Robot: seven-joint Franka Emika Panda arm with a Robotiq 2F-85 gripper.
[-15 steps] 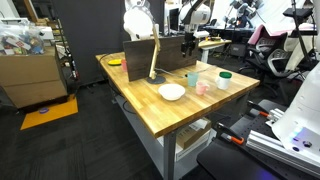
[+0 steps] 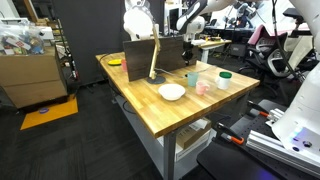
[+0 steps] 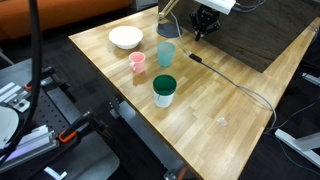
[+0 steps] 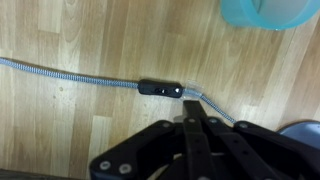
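In the wrist view my gripper is shut, and nothing shows between its fingertips. Just beyond the tips lies a grey cable with a black inline switch, flat on the wooden table. In the second exterior view, my gripper is at the back, near the dark panel and beyond the switch. A teal cup stands close to the cable; its rim shows at the top right of the wrist view. The lamp base sits left of my gripper.
A white bowl, a pink cup and a green-and-white cup stand toward the table's front. A dark upright panel borders the back. Bare tabletop spreads to the right.
In the first exterior view the arm at the back has shifted slightly left and lower. The cups, bowl and lamp keep their places.
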